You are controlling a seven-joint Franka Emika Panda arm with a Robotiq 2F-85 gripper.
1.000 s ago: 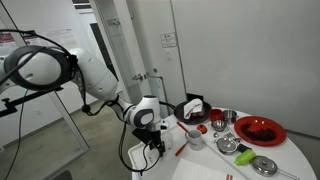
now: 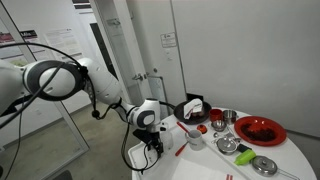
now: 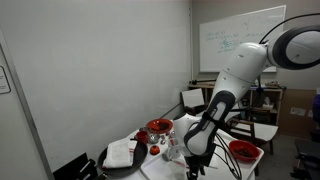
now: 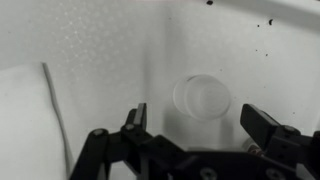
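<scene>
My gripper is open, its two dark fingers spread apart with nothing held. A small round, pale, translucent object [image 4: 205, 97] stands on the light surface, just ahead of the gap between the fingertips. The wrist view looks down on it, so its height is hard to judge. In exterior view 1 my gripper [image 2: 152, 150] points down low over the near left part of the white table. The round object can be made out there, clear and cup-like, just beside my gripper. From exterior view 2, the gripper [image 3: 194, 168] also hangs close to the tabletop.
A white cloth [image 4: 28, 125] lies left in the wrist view. Right of my gripper are a white mug [image 2: 195, 140], a dark pan [image 2: 192, 112], a red plate [image 2: 260, 130], a green item [image 2: 245, 157] and a lidded pan [image 2: 264, 166].
The arm's upper links have shifted a little lower and toward the camera. My gripper has moved only slightly, and the tabletop objects look unmoved.
</scene>
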